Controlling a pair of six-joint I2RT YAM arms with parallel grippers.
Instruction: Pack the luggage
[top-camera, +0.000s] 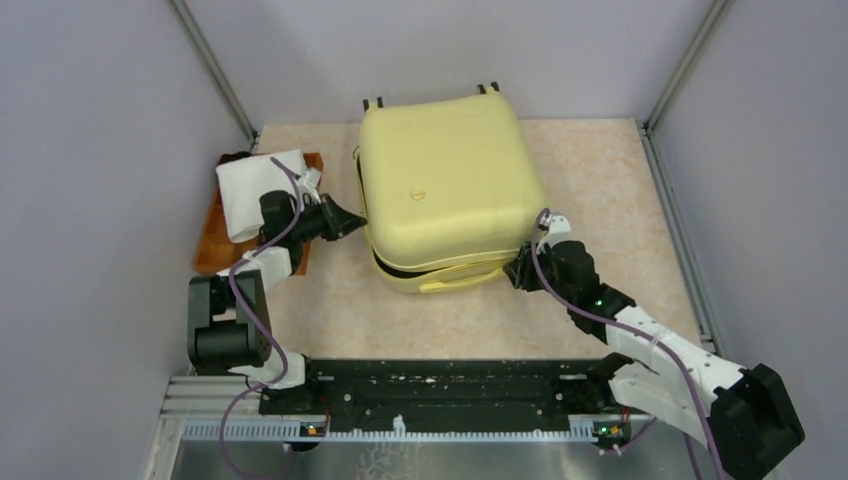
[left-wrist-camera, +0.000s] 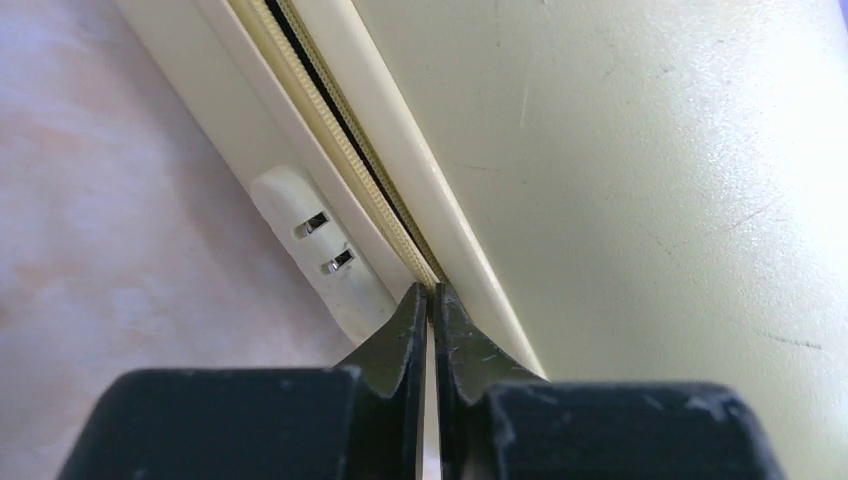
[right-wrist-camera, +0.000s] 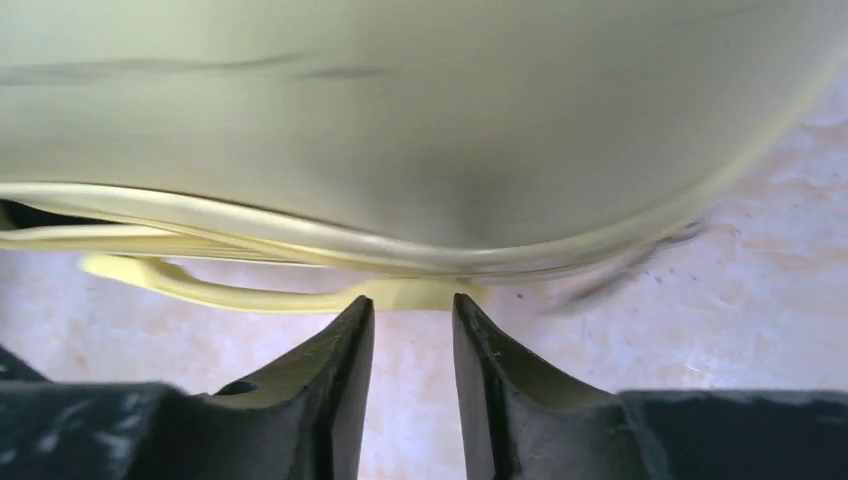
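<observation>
The pale yellow suitcase (top-camera: 450, 180) lies in the middle of the table, lid down, with a dark gap along its left and front edges. At its left side is my left gripper (top-camera: 362, 222). In the left wrist view its fingertips nearly meet beside the zipper edge (left-wrist-camera: 345, 140); whether they pinch it is hard to tell. My right gripper (top-camera: 517, 268) is at the front right corner. Its fingers (right-wrist-camera: 345, 400) stand apart below the lid, near one end of the yellow handle (right-wrist-camera: 240, 298), with nothing clearly held between them.
An orange-brown tray (top-camera: 212, 240) holding a folded white cloth (top-camera: 245, 195) sits on the left, partly under my left arm. Bare table (top-camera: 620, 200) lies to the right of the suitcase, and a strip in front is clear.
</observation>
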